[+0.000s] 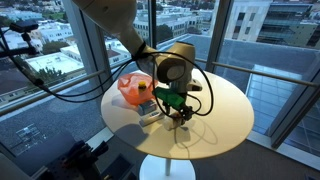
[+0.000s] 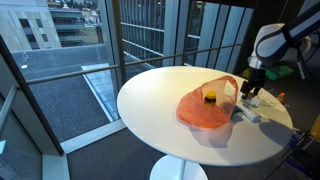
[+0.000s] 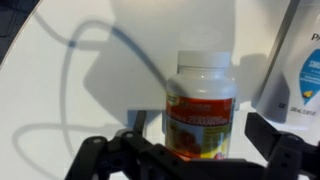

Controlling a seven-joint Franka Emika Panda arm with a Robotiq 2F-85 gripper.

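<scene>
In the wrist view a small bottle with a white cap and a red, fruit-printed label lies between the spread fingers of my gripper. The fingers stand on either side of it, with a gap showing at least on the left, so the fingers are open. Beside it on the right is a white container with a blue mark. From exterior view 1 my gripper is low over the near part of the round white table, and the bottle is hard to make out there.
An orange mesh bag sits on the table, a yellow-capped dark bottle at it. White and grey items lie left of the gripper. The table's right side is clear. Cables loop round the arm.
</scene>
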